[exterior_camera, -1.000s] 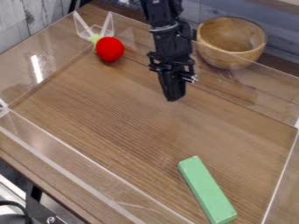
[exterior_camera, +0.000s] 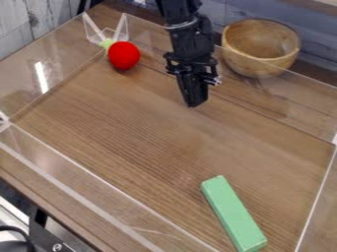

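Observation:
My black gripper hangs from the top centre over the back half of the wooden table, its fingers shut with nothing visible between them. A red ball rests to its left, near the back. A wooden bowl sits at the back right, behind and right of the gripper. A long green block lies at the front right.
A small pale green and white item is behind the ball, partly unclear. The wooden table has free room across its middle and front left. Raised rims run along the table's edges.

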